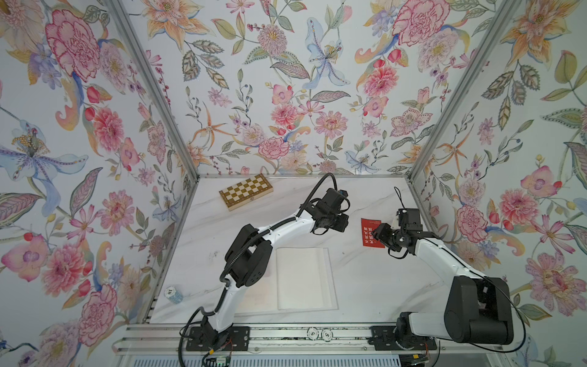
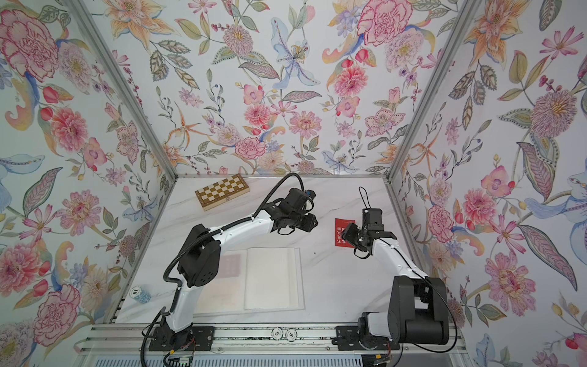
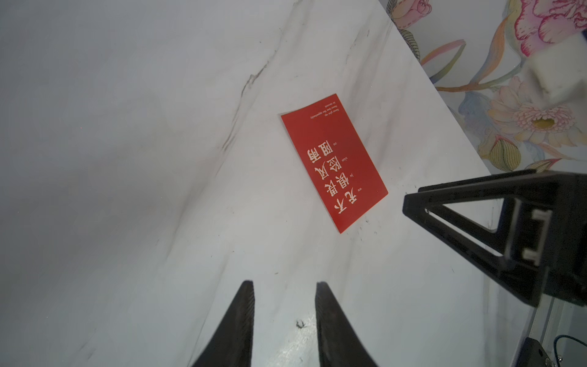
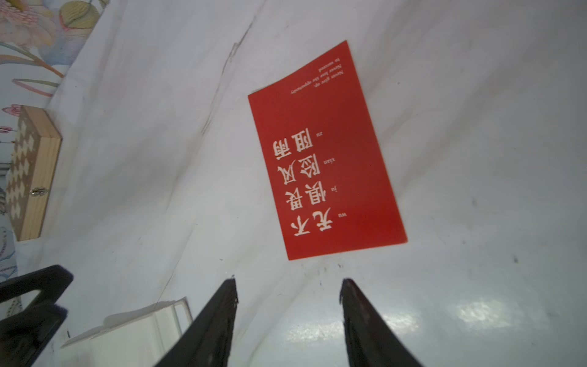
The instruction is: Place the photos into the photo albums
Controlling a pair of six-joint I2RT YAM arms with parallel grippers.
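A red photo card [image 1: 370, 227] with white Chinese characters lies flat on the marble table at the right, also seen whole in the right wrist view [image 4: 324, 153]. An open white photo album [image 1: 304, 281] lies at the front middle, partly under my left arm. My left gripper is part open over the table, left of the card, with nothing between its fingers. My right gripper hangs open above the card's near side, empty; in the left wrist view it shows at the right, beside the card.
A wooden checkerboard box [image 1: 245, 190] lies at the back left. A can [image 1: 173, 294] stands at the front left edge. Patterned walls enclose the table. The back middle of the table is clear.
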